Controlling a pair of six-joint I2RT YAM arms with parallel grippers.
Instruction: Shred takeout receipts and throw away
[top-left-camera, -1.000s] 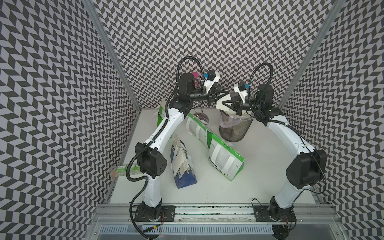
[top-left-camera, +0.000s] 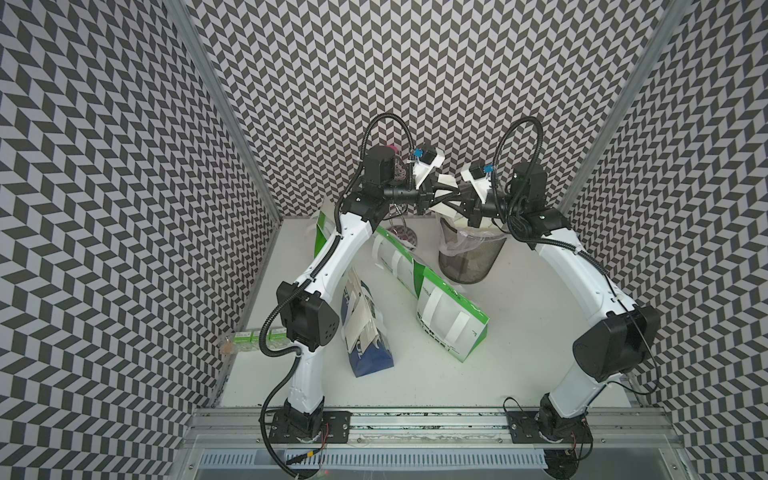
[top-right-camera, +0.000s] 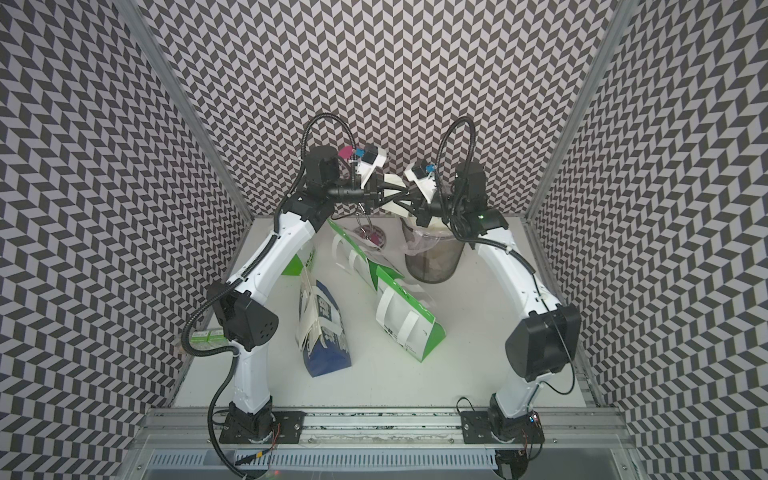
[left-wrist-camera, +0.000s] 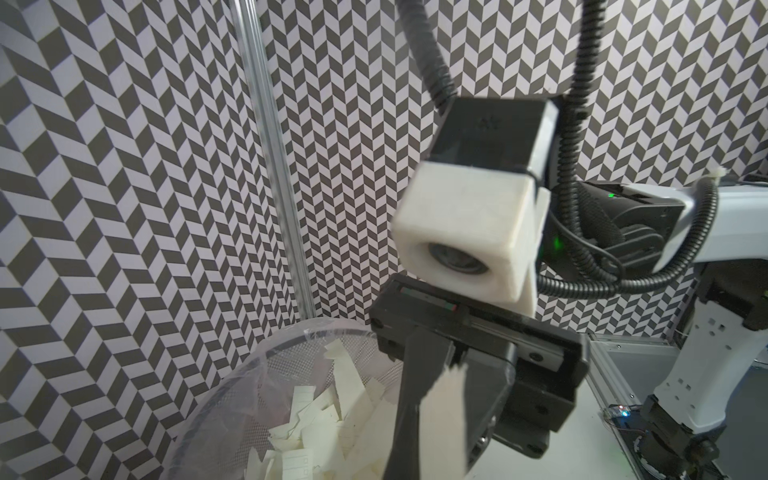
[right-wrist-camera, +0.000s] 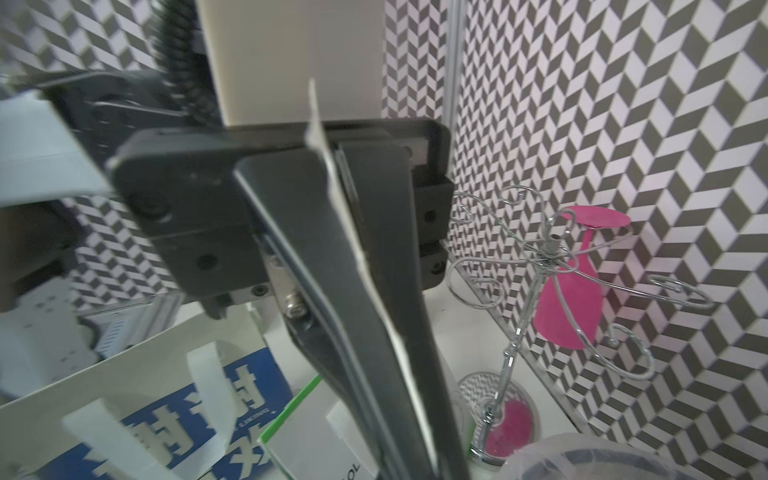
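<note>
Pale receipt paper (top-left-camera: 445, 187) is held up over the bin, between my two grippers, which face each other closely. My left gripper (top-left-camera: 449, 192) is shut on it; the right wrist view shows the sheet (right-wrist-camera: 361, 256) edge-on between that gripper's fingers (right-wrist-camera: 392, 232). From the other side, my right gripper (top-left-camera: 448, 203) is shut on the paper, whose ragged strip (left-wrist-camera: 444, 420) shows at its fingers (left-wrist-camera: 414, 376) in the left wrist view. The mesh bin (top-left-camera: 470, 262), lined with clear plastic, contains many torn paper pieces (left-wrist-camera: 297, 464). Part of the paper is hidden behind the fingers.
White-and-green takeout bags (top-left-camera: 454, 320) and a blue-and-white bag (top-left-camera: 368, 352) stand left of the bin. A metal rack (right-wrist-camera: 520, 320) with a pink glass (right-wrist-camera: 569, 308) stands near the back wall. The table's right side is clear.
My left gripper has moved right, up to the paper, and has shut on it. Most recently the right gripper has shifted slightly left, closer to the left one.
</note>
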